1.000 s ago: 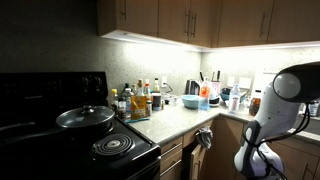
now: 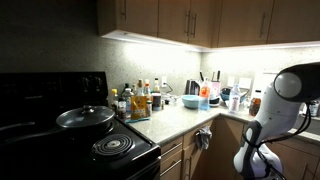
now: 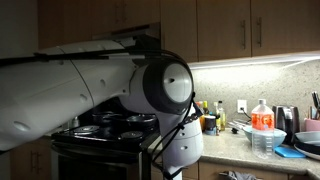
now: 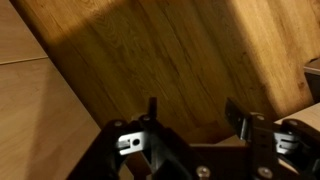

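Note:
My gripper shows at the bottom of the wrist view, its two dark fingers standing apart. Nothing is visible between them; beyond lies a brown wooden surface (image 4: 160, 60). In the first exterior view the white arm (image 2: 262, 140) reaches down in front of the lower cabinets at the right, and its gripper end is out of the picture below. A grey-and-white cloth (image 2: 203, 137) hangs by the cabinet fronts just left of the arm.
A black stove (image 2: 115, 146) carries a large lidded pan (image 2: 86, 117). On the counter (image 2: 175, 122) stand several bottles, a turquoise bowl (image 2: 191, 101) and a large clear bottle (image 3: 262, 135). Lighter wooden panels (image 4: 35, 110) border the brown surface in the wrist view.
A pale strip below the cloth, beside the cabinet fronts, no longer shows as it did before. The arm has shifted only slightly.

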